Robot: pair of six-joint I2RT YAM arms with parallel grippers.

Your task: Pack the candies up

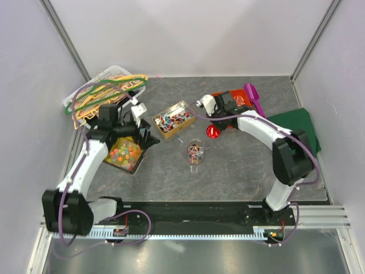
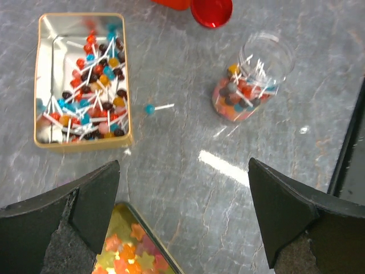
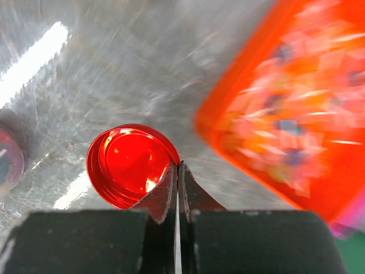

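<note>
A red round lid [image 3: 130, 165], hollow side up, has its rim pinched in my right gripper, which is shut on it; in the top view the lid [image 1: 213, 131] is off to the right of the jar. The clear jar [image 1: 195, 151] stands uncapped at mid-table, filled with lollipops; the left wrist view shows its open mouth [image 2: 267, 56]. A gold tin [image 2: 126, 85] holds many lollipops. One blue lollipop [image 2: 150, 109] lies loose beside it. My left gripper hangs open and empty above the table, near a tray of star candies [image 2: 134, 248].
An orange-red bin [image 1: 215, 95] with wrapped sweets stands at the back right, beside a purple scoop [image 1: 251, 94] and a green cloth [image 1: 296, 123]. A white basket [image 1: 114, 69] with hangers sits back left. The front middle of the table is clear.
</note>
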